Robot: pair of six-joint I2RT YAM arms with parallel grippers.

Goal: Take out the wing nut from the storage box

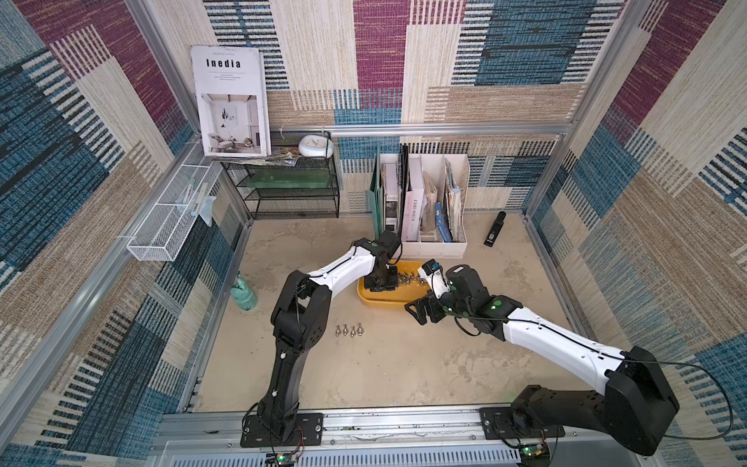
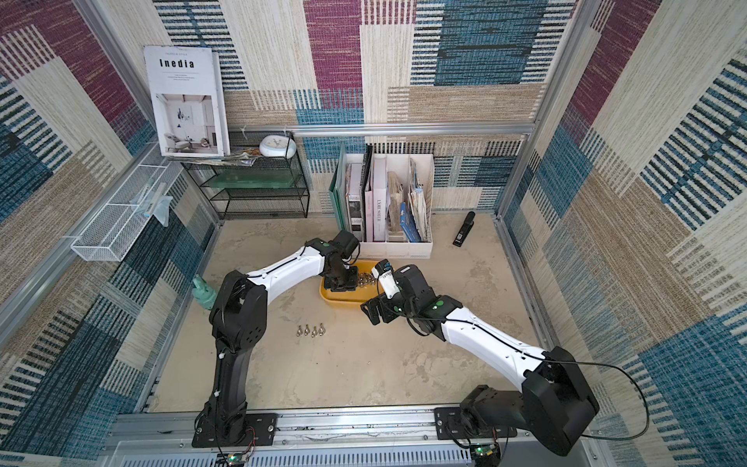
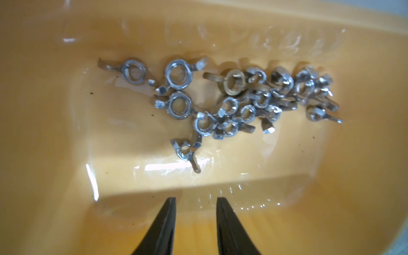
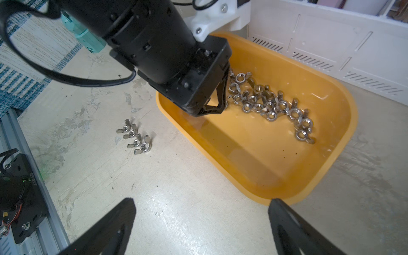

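The yellow storage box holds a cluster of silver wing nuts, most of them massed along one long side in the left wrist view. One wing nut [image 3: 185,149] lies a little apart, nearest my left fingers. My left gripper points down into the box, part open, nothing between its fingertips. Outside the box, several wing nuts [image 1: 349,330] form a short row on the table. My right gripper is wide open and empty, by the box's front right side.
A white file holder [image 1: 435,247] with folders stands right behind the box. A teal bottle [image 1: 243,294] is at the left, and a black device [image 1: 495,229] lies at the back right. The front of the table is largely clear.
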